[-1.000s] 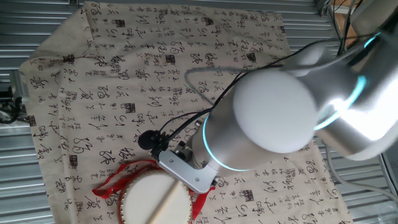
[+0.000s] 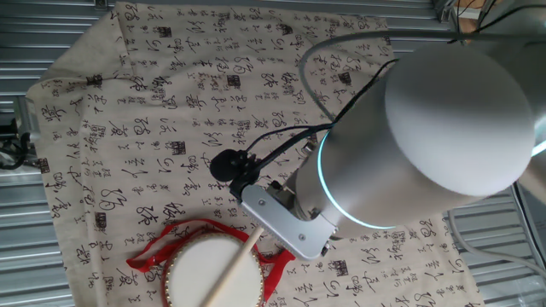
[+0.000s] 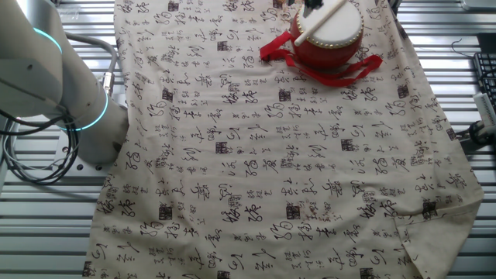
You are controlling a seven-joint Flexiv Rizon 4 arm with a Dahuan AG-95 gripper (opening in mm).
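A red drum point(image 3: 329, 54) with a white head stands on the cloth, at the lower left in exterior view 1 and near the top edge in exterior view 2. Across its head lies a pale wooden drumstick point(image 2: 232, 271), one end reaching past the rim. My gripper point(image 2: 288, 198) is above and just right of the drum in exterior view 1, mostly covered by the wrist and its metal bracket point(image 2: 283, 223). Its fingers cannot be made out, so whether the gripper is open or shut is hidden. No contact with the stick shows.
A red ribbon point(image 2: 162, 247) spreads around the drum. The printed cloth point(image 3: 232, 163) is otherwise clear across a wide area. A small black camera point(image 2: 229, 165) and cables stick out from the wrist. A keyboard point(image 3: 487, 74) sits at the right edge in exterior view 2.
In exterior view 1 the arm and wrist have shifted right and upward, away from the drum. More of the drumstick is uncovered; drum and stick appear unmoved.
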